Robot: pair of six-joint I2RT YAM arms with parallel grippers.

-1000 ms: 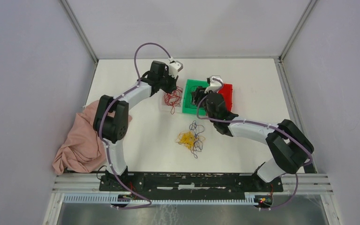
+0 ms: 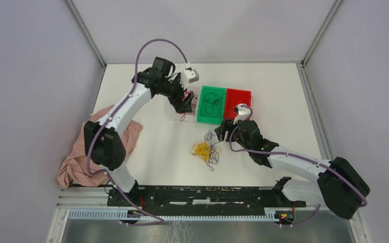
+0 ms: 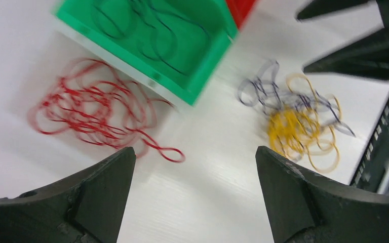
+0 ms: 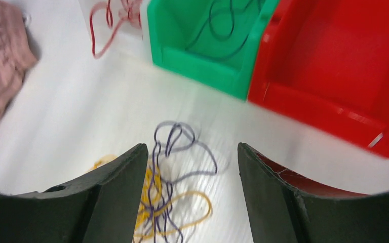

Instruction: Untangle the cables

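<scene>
On the white table a yellow cable [image 2: 201,150] and a blue-purple cable [image 2: 213,153] lie tangled together, the blue one looping out at the top. Red cable [image 3: 96,109] is bunched in a white box, one loop hanging over its rim. Inside the green box [image 2: 200,104] rests a dark cable [image 2: 211,104]. My left gripper is open above the table near the red cable, nothing between its fingers. Also open and empty, my right gripper hovers over the upper end of the blue cable, short of the red box.
The red box [image 4: 316,114] beside the green one looks empty where visible. A crumpled pink cloth [image 2: 81,157] covers the table's left side. Free table lies to the right and at the front left. My right fingers intrude at the upper right of the left wrist view.
My right gripper has left the green box and moved toward the front, beside the tangled pair. The left arm has swung slightly, its gripper now lower over the red cable.
</scene>
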